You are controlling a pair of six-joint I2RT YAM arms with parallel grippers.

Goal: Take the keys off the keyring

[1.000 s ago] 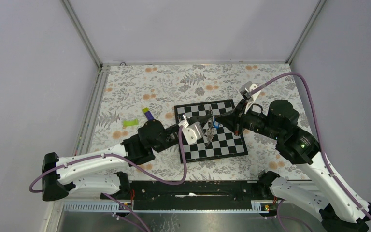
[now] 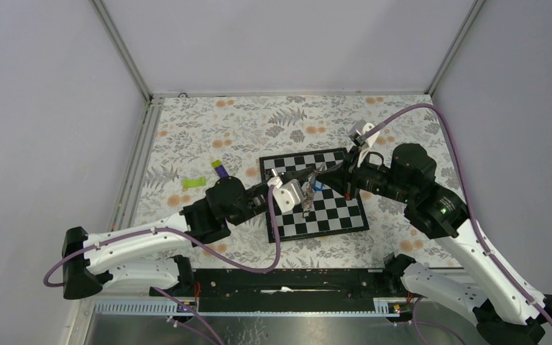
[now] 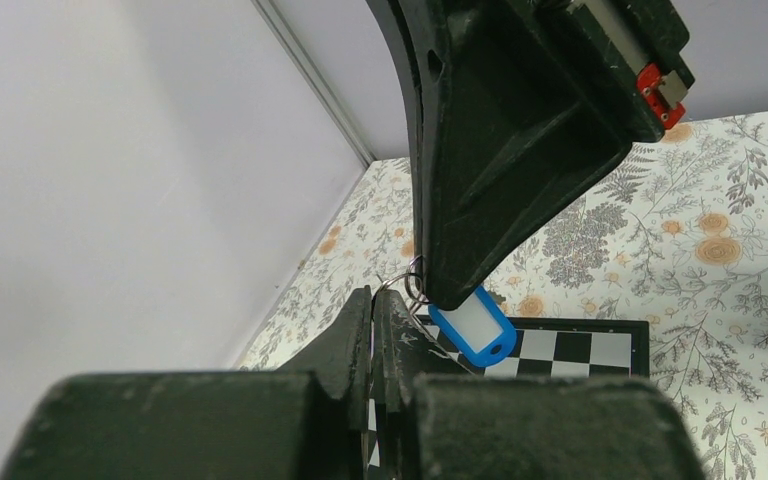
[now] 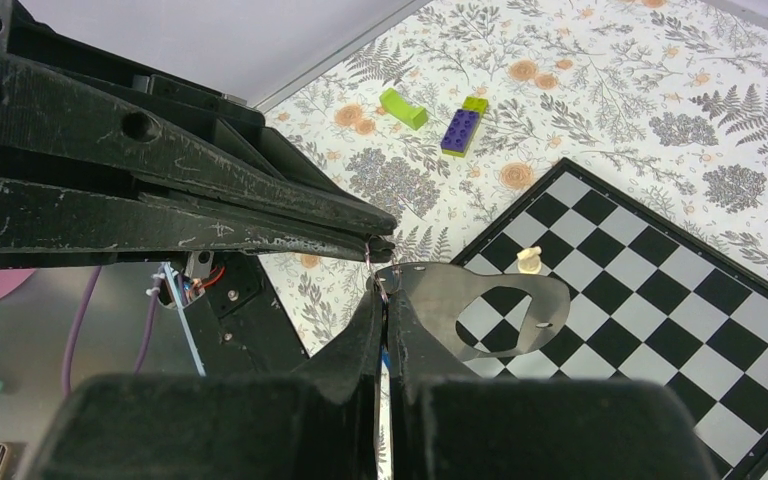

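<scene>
The thin metal keyring (image 3: 392,281) spans the small gap between my two grippers, which meet above the checkered board. My left gripper is shut on one side of the wire. At the ring's other side, my right gripper is shut with thin metal at its fingertips; a key there cannot be made out. A blue key tag (image 3: 477,328) with a white label hangs near the right fingertips. A flat grey metal piece (image 4: 555,300) with a large cut-out dangles beyond them. Hanging metal keys (image 2: 307,204) show small between the grippers in the top view.
The black-framed checkered board (image 2: 316,236) lies below, with a cream game piece (image 4: 530,262) on it. A green block (image 2: 194,182) and a purple block (image 2: 221,170) lie to the left. Patterned table is clear at the back.
My right gripper has shifted slightly left, toward the left one. The hanging keys and blue tag have swung and shifted slightly left. The left arm has barely moved.
</scene>
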